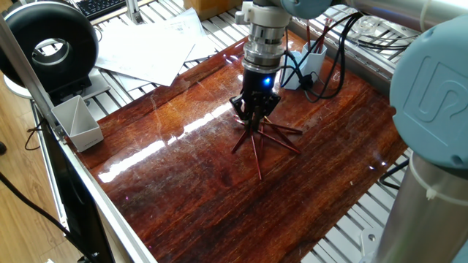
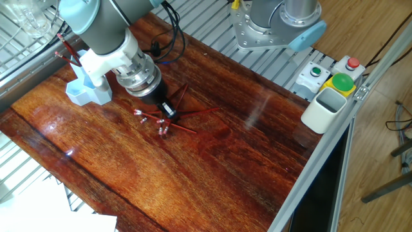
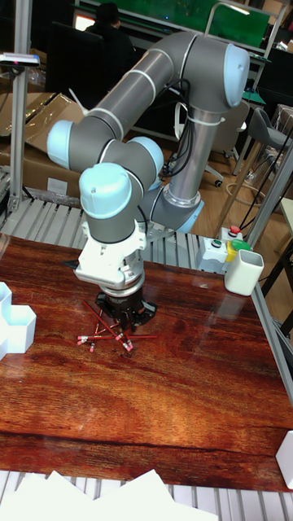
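Several thin dark-red sticks lie crossed in a loose, fanned heap on the glossy wooden board. Pinkish-silver bands mark some stick ends. My black gripper points down into the heap, its fingertips low among the crossing sticks. From the second view, the gripper covers part of the pile. The third view shows sticks spreading out around its base. The fingertips are too small and dark to tell how wide they stand, or whether a stick is between them.
A pale-blue hexagonal holder with a few red sticks upright in it stands near the board's edge. A white cup is by the buttons at the far corner. An open white box sits at another corner. Much of the board is bare.
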